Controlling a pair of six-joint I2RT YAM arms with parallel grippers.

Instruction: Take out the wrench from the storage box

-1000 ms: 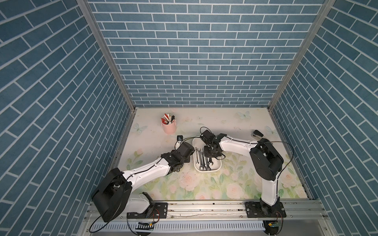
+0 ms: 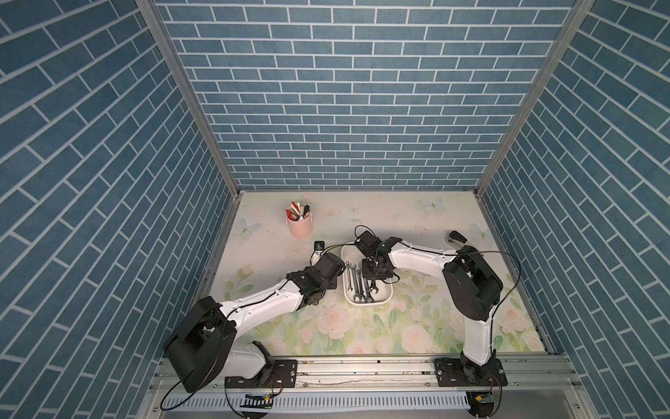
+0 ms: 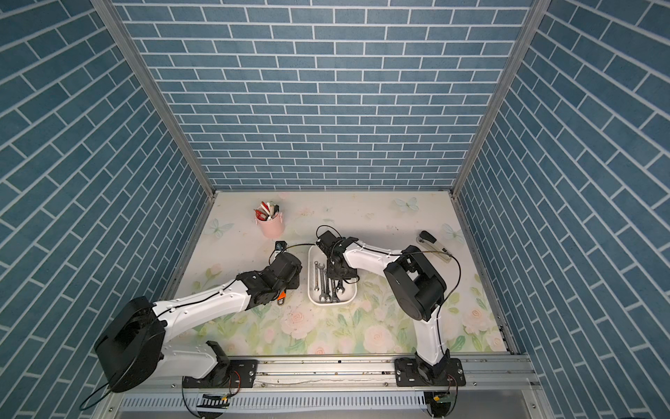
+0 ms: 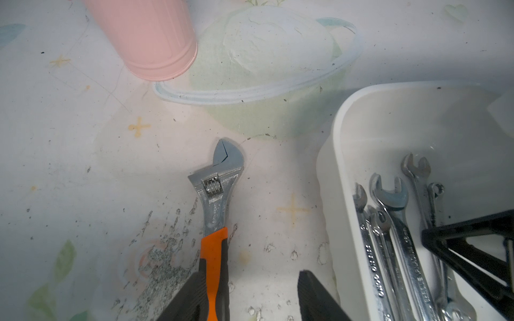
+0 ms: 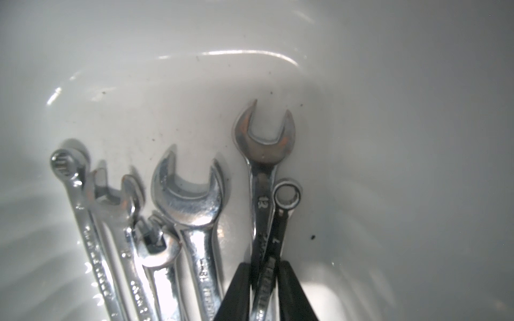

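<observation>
The white storage box (image 4: 338, 176) holds several silver wrenches lying lengthwise. Inside it, my right gripper is low over two wrenches that lie close together on the right: an open-ended wrench (image 5: 262, 176) and a small ring-ended wrench (image 5: 278, 230). Its fingers stand part open on either side of their shafts; I cannot tell whether they touch. An adjustable wrench (image 4: 214, 198) with an orange and black handle rests on the table left of the box. Over that handle hangs my left gripper, its fingers apart and nothing gripped.
A pink bucket (image 2: 300, 225) of tools stands at the back left. A grey and black object (image 2: 456, 238) lies at the right. The box wall (image 2: 344, 287) is close beside my left gripper. The table front is clear.
Both arms stand almost where they were; the left arm has shifted only very slightly. Nothing in the box has visibly moved.
</observation>
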